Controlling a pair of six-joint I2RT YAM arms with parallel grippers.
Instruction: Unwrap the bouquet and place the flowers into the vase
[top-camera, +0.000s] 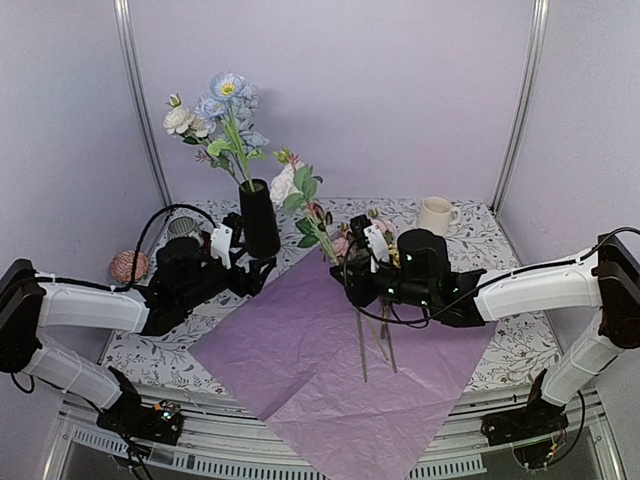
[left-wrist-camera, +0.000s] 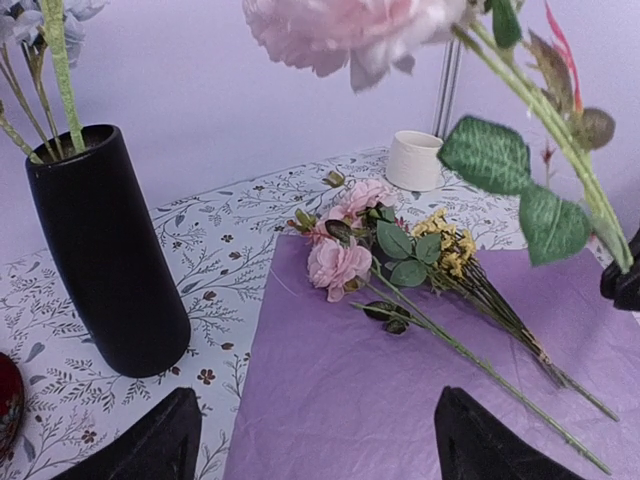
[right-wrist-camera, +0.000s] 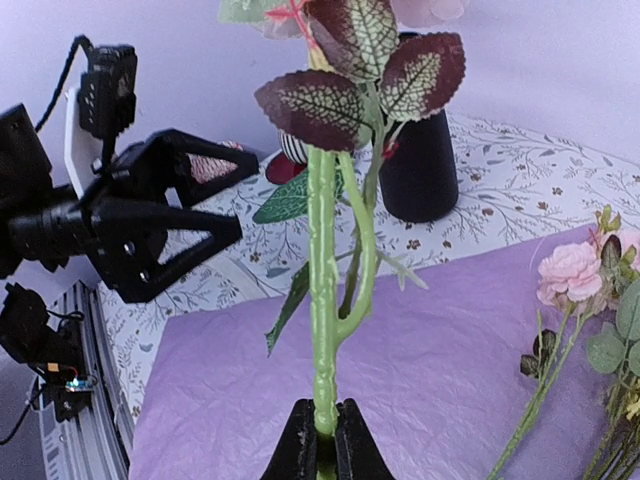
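Note:
My right gripper is shut on the green stem of a flower whose white bloom points up and to the left in the top view. That flower hangs clear of the purple sheet. The black vase stands left of it, holding blue flowers and white ones. Just below the vase in the top view, my left gripper is open, with nothing between its fingers. Pink flowers and yellow flowers lie on the sheet.
A cream mug stands at the back right. At the left are a patterned bowl and a striped cup. The front of the purple sheet is bare.

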